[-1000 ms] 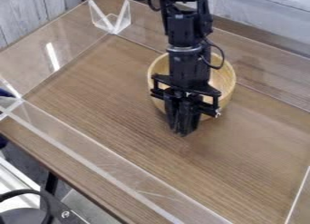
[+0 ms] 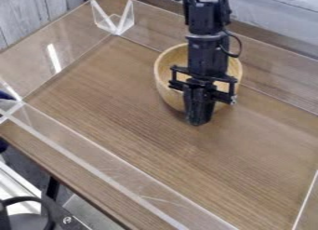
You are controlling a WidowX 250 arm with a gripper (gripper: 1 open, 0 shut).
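A tan bowl [image 2: 170, 69] sits in the middle back of the wooden table [image 2: 125, 150]. My black gripper [image 2: 199, 113] comes down from the top of the camera view in front of the bowl, hiding part of it. Its fingers point down at the bowl's near side. Whether anything is between them I cannot tell.
A clear strip or frame shape [image 2: 113, 18] is at the back left. The front and right of the table are clear. Dark cables or hardware [image 2: 25, 215] lie past the table's left edge at the bottom left.
My gripper has shifted a little to the right and its pose has changed slightly. The bowl is in nearly the same place.
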